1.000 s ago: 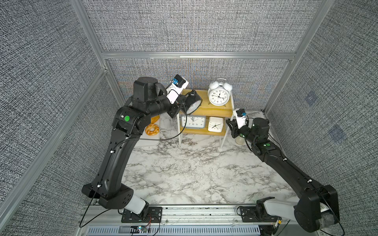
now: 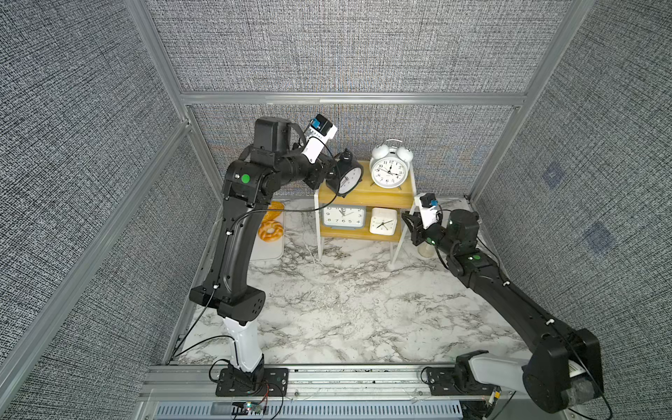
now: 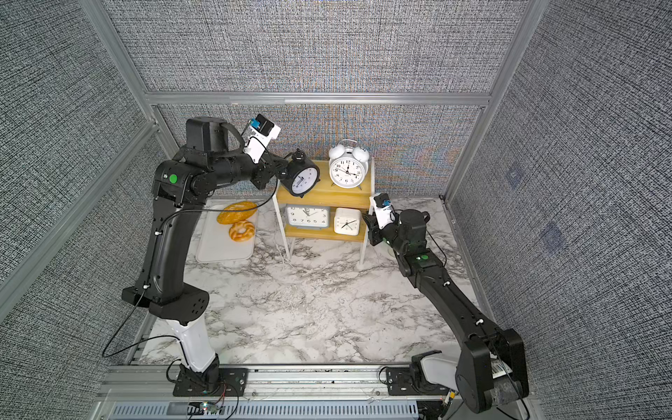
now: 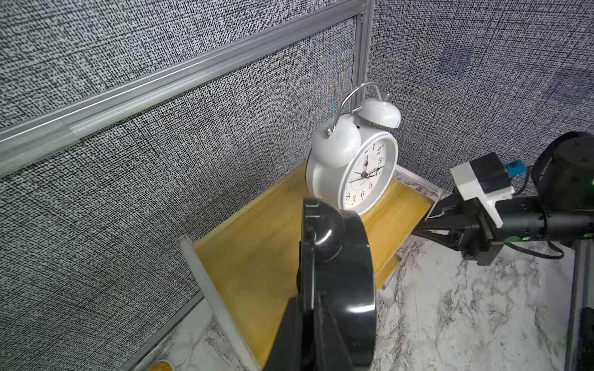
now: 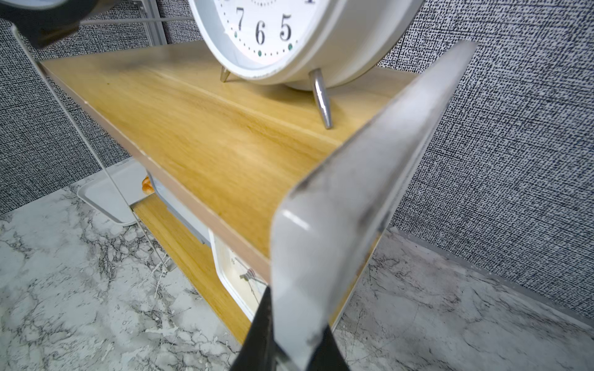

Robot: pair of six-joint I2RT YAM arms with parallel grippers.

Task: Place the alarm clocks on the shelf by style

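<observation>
My left gripper is shut on the black twin-bell alarm clock [image 4: 346,284], apparently by a thin part at its back. In the top left view, that black clock [image 2: 345,175] is over the left end of the two-tier shelf's top board [image 2: 371,196], tilted. Whether it touches the board I cannot tell. A white twin-bell clock [image 2: 389,170] stands upright at the right of the top board. Below it, a rectangular blue-grey clock [image 2: 344,216] and a small white square clock [image 2: 383,221] share the lower board. My right gripper is shut on the shelf's white side frame [image 5: 321,247].
A pale tray [image 2: 266,250] with a ring-shaped bread [image 2: 271,231] and a loaf lies left of the shelf, under my left arm. Something pale and round [image 2: 426,249] sits below my right gripper. The marble table in front is clear.
My left arm has reached farther back, carrying the black clock slightly right and turning it so its face shows more toward the front. The right arm and the shelf have stayed still.
</observation>
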